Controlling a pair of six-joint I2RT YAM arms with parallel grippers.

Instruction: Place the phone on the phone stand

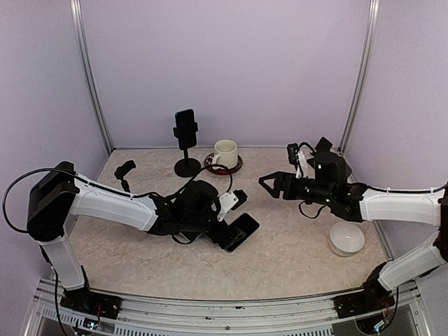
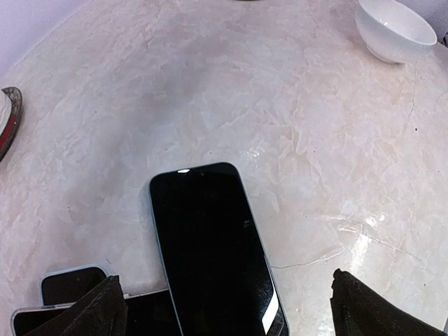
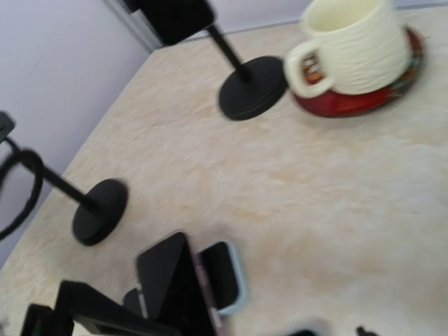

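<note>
A black phone (image 2: 210,245) lies flat on the table, its top end pointing away in the left wrist view, with more phones (image 2: 73,287) beside it. My left gripper is open just over it, nothing held. My right gripper (image 1: 273,183) stands open and raised at centre right; in its wrist view a phone (image 3: 171,280) lies below. A tall black stand (image 1: 187,166) at the back holds a phone upright; a shorter stand (image 3: 98,213) is at the left.
A cream mug (image 1: 225,150) sits on a red saucer behind the grippers. A white bowl (image 1: 346,238) is at the right, black stands behind it. The front of the table is clear.
</note>
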